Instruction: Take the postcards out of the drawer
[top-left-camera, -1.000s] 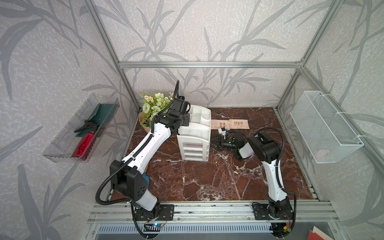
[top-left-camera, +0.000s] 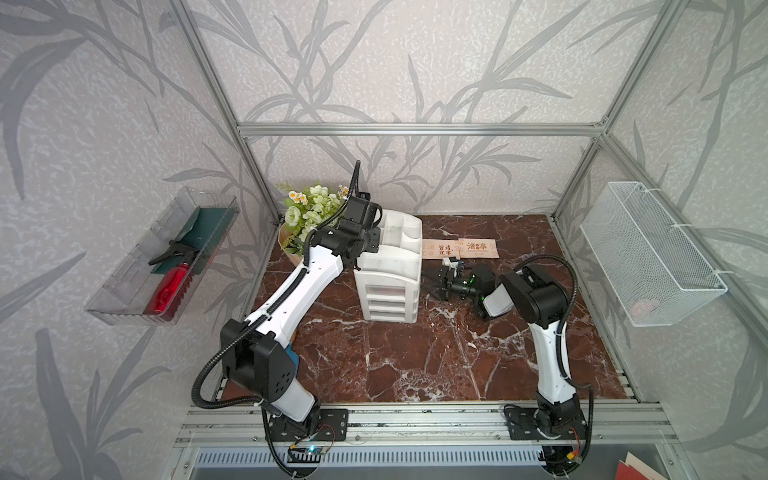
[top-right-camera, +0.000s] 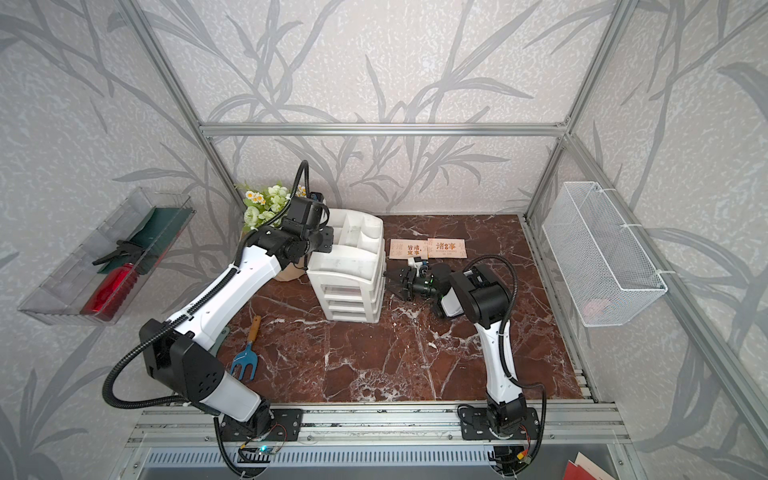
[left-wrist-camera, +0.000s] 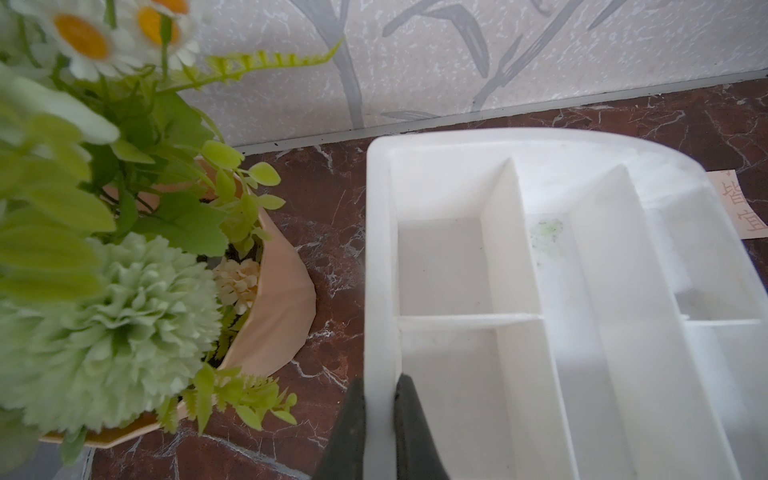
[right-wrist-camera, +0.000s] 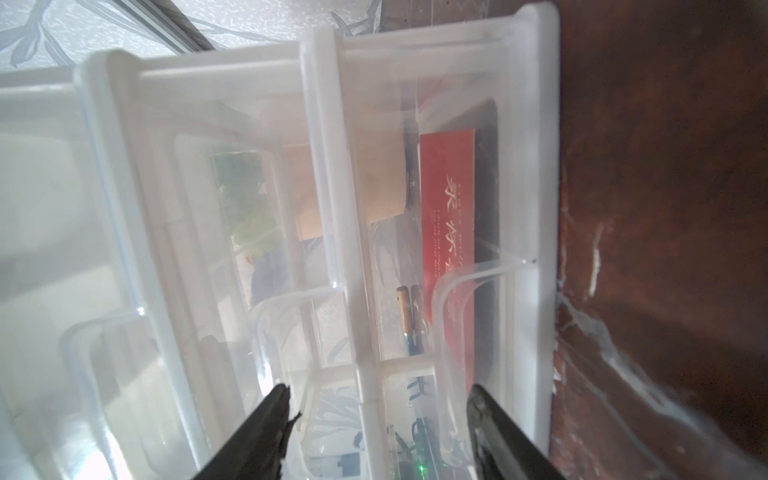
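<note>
A white drawer cabinet (top-left-camera: 386, 288) with compartments on top stands mid-table. My left gripper is shut on its left top rim (left-wrist-camera: 382, 264). My right gripper is open at the clear drawer fronts on the cabinet's right side, close to the lower handles (right-wrist-camera: 488, 272). Through the plastic show a red card or packet (right-wrist-camera: 446, 192) in the bottom drawer and the peach flower pot on the cabinet's far left side. Two pale printed cards (top-left-camera: 440, 248) (top-left-camera: 477, 248) lie on the table behind the right gripper.
The flower pot (left-wrist-camera: 276, 296) stands left of the cabinet. A blue garden fork (top-right-camera: 244, 360) lies at front left. A clear wall basket (top-right-camera: 64, 304) hangs left, a white mesh basket (top-right-camera: 600, 256) right. The front middle of the table is clear.
My right gripper has shifted very slightly beside the drawers. My left arm and the cabinet have not visibly moved.
</note>
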